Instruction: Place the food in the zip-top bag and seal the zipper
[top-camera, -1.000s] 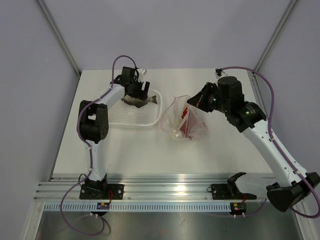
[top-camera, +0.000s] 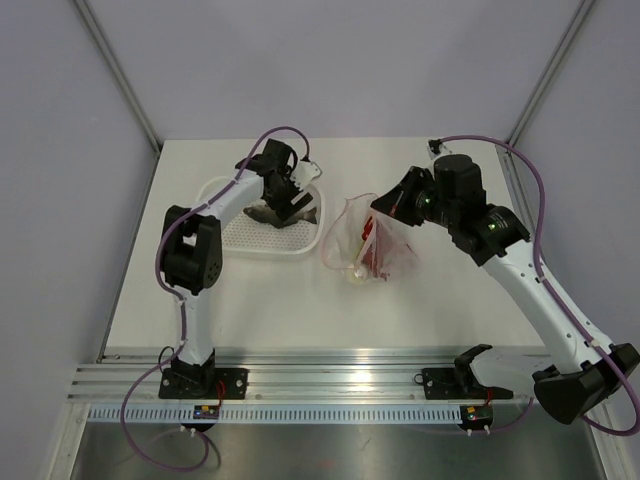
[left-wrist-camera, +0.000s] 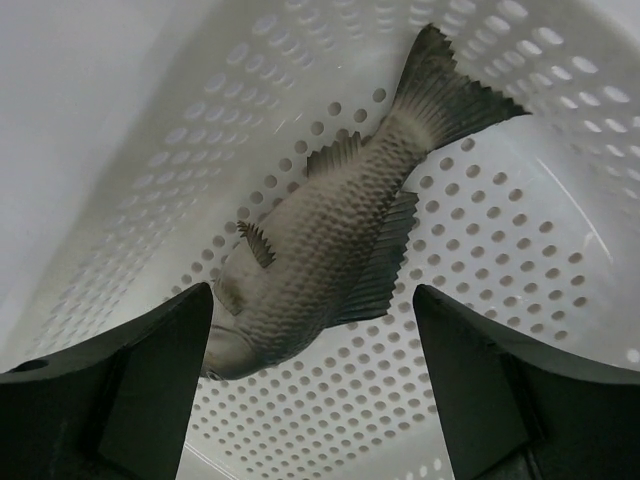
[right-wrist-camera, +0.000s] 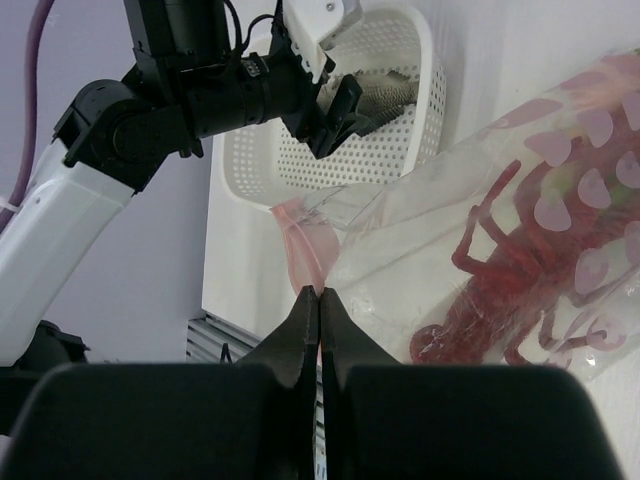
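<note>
A grey fish (left-wrist-camera: 320, 240) lies on its side on the perforated floor of the white basket (top-camera: 262, 251). My left gripper (top-camera: 296, 205) is over it, fingers wide apart. In the left wrist view, the fish's head end is near the left finger (left-wrist-camera: 165, 370), and nothing is gripped. My right gripper is shut on the rim of the clear zip bag (right-wrist-camera: 400, 240), close to its pink strip (right-wrist-camera: 306, 240). Red lobster-like food (right-wrist-camera: 480, 310) shows inside the bag, with something green partly hidden behind it.
The basket's raised wall (right-wrist-camera: 428, 110) stands between the fish and the bag. Clear white table (top-camera: 270, 310) lies in front of both. The right arm (top-camera: 540, 290) spans the table's right side.
The fish has come away from the basket's far wall and lies flat on the floor. My left gripper has turned and moved nearer and rightward over it. The right gripper stays nearly still.
</note>
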